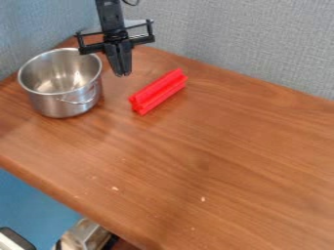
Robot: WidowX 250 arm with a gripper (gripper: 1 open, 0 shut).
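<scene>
My black gripper (121, 68) hangs at the upper left, its fingers pointing down and shut, nothing seen between them. It is just right of and above a steel pot (61, 98), whose inside looks empty from here. A red elongated object (159, 90), like a pair of rods, lies on the wooden table (222, 166) to the right of the pot, below and right of the gripper.
Grey padded walls (248, 39) stand along the back and left. The middle and right of the table are clear. A metal clamp (86, 234) sits at the lower left, off the table edge.
</scene>
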